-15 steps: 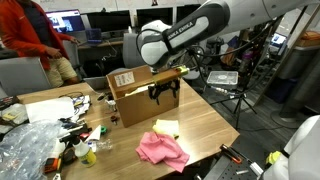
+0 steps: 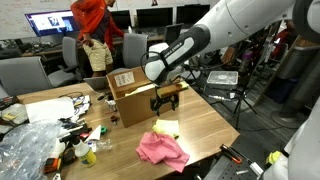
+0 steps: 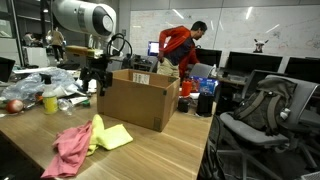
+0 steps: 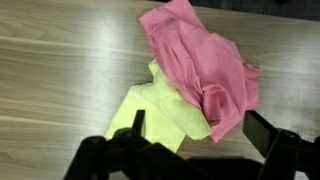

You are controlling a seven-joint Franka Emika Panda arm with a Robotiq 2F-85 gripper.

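Observation:
A pink cloth [image 2: 162, 150] lies crumpled on the wooden table, with a yellow cloth [image 2: 167, 127] right beside it. From above, the yellow cloth [image 4: 160, 108] is partly covered by the edge of the pink cloth [image 4: 205, 62]. Above the table, my gripper [image 2: 165, 103] hangs in front of the cardboard box. Its two dark fingers stand wide apart in the wrist view, and the gripper is open with nothing held. The cloths lie below it, apart from the fingers.
An open cardboard box [image 3: 150, 100] stands behind the gripper. Clear plastic wrapping [image 2: 28, 145], a bottle of yellow liquid [image 2: 86, 153] and small clutter fill the table's left side. Bare table [image 2: 205, 130] lies right of the cloths. A person in red [image 3: 182, 45] stands behind the table.
The person in red has moved right, from behind the chairs toward the box, and is bending. My gripper has moved down toward the table and stays open; the cloths have not moved.

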